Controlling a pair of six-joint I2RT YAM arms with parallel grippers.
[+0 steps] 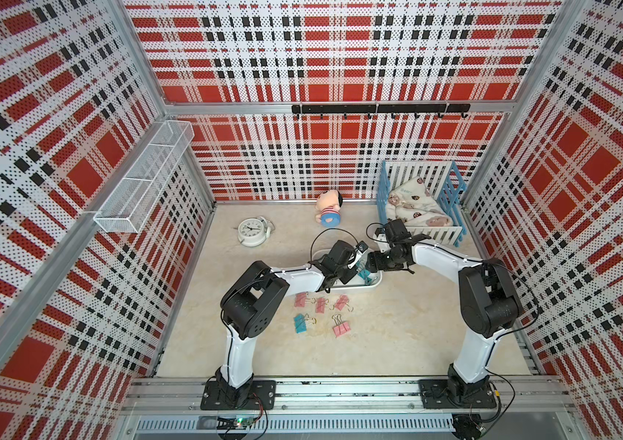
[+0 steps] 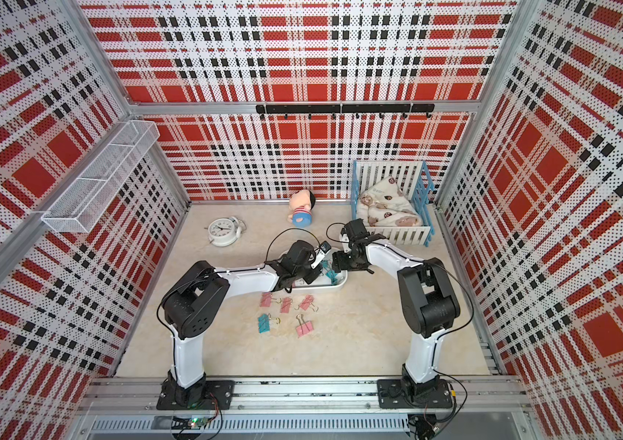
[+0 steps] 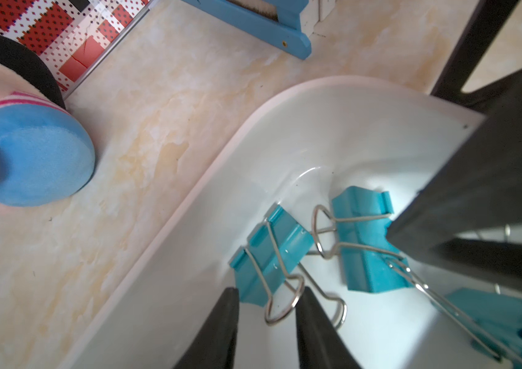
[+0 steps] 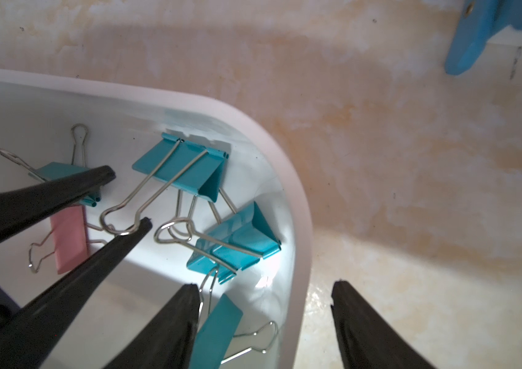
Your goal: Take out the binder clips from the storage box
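In the white storage box (image 4: pixel 300 215) lie several teal binder clips (image 4: pixel 236 240) and a pink clip (image 4: pixel 70 240). My left gripper reaches inside, its fingers apart on either side of a teal clip's (image 3: pixel 282 236) wire handle; contact cannot be made out. Open, my right gripper straddles the box's right wall, one finger inside and one outside. Another teal clip (image 4: pixel 217 329) stands partly hidden near its inner finger. On the table before the box are several pink clips (image 1: pixel 340 328) and a teal one (image 1: pixel 301 323).
A plush doll (image 1: pixel 329 208) and a white clock (image 1: pixel 252 231) stand behind the box. The blue-and-white crib (image 1: pixel 460 220) is at the back right. Table room is free in front, on both sides of the loose clips.
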